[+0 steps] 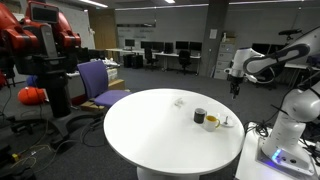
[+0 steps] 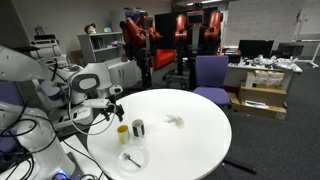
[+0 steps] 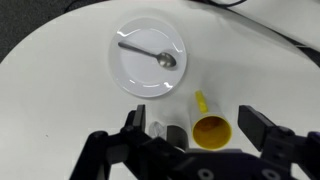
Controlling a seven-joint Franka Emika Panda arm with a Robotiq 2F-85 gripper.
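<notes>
My gripper stands open above the table, its dark fingers wide apart with nothing between them. Below it in the wrist view is a yellow mug, seen from above, its handle toward the plate. Beside the mug a dark can is partly hidden by the gripper. A silver spoon lies on a white plate. In exterior view 2 the yellow mug and grey can stand upright near the plate, and the gripper hangs over the table's edge side.
A crumpled whitish item lies farther across the round white table. Much of the tabletop is bare. A purple chair stands beyond the table, and cables run near its edge by the arm base.
</notes>
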